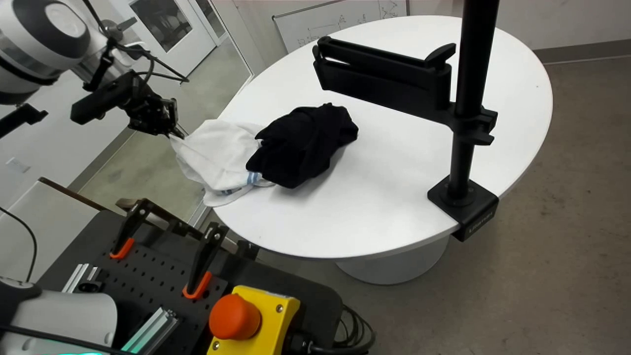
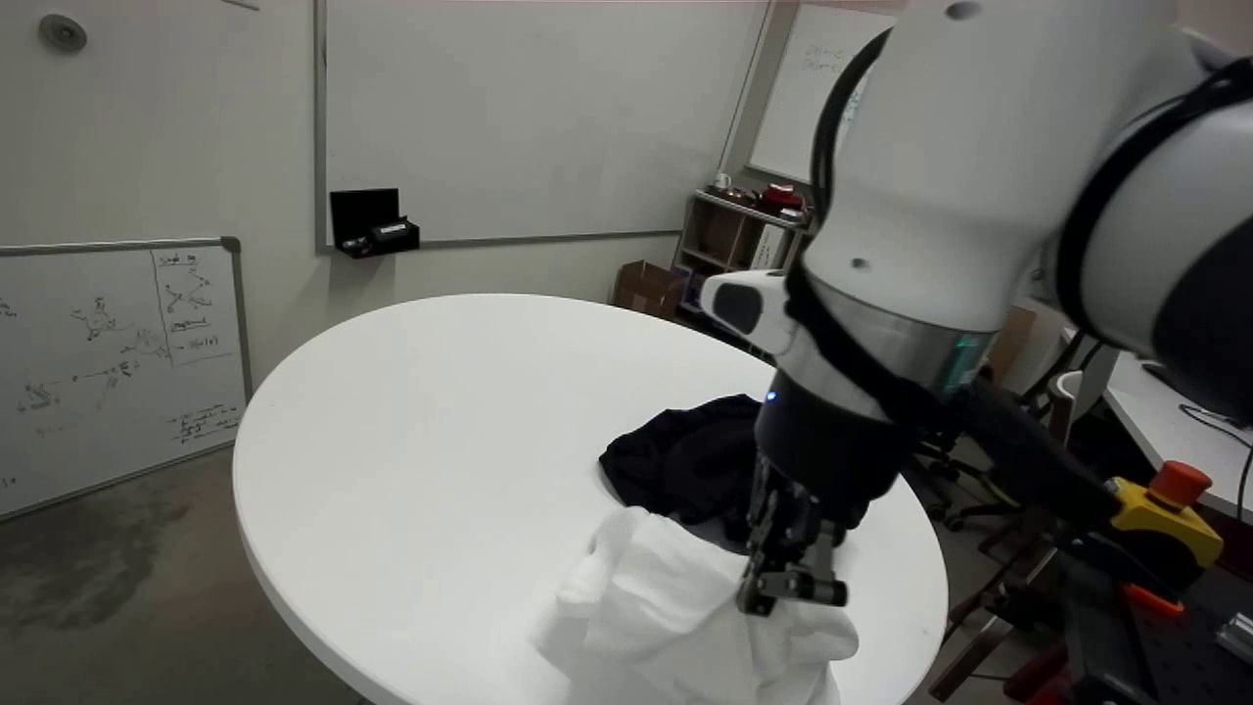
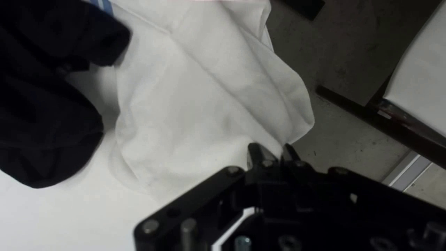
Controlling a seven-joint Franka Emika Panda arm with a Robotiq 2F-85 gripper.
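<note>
A white towel (image 1: pixel 217 155) with blue stripes stretches from the left edge of the round table, partly beneath a crumpled black cloth (image 1: pixel 304 145). My gripper (image 1: pixel 178 134) is just off the table's edge, shut on a pinched bit of the towel, which is pulled taut towards it. In the wrist view the towel (image 3: pixel 188 96) runs up into a peak at the shut fingertips of my gripper. The black cloth (image 3: pixel 46 104) rests to the left there. Exterior view 2 shows the gripper (image 2: pixel 781 593) in front of the towel (image 2: pixel 670 599).
A black clamp stand (image 1: pixel 467 118) with a folded arm rises from the right side of the white table (image 1: pixel 378 207). At the lower left, a dark bench holds clamps and a yellow box with a red button (image 1: pixel 254 319). Most of the tabletop is bare.
</note>
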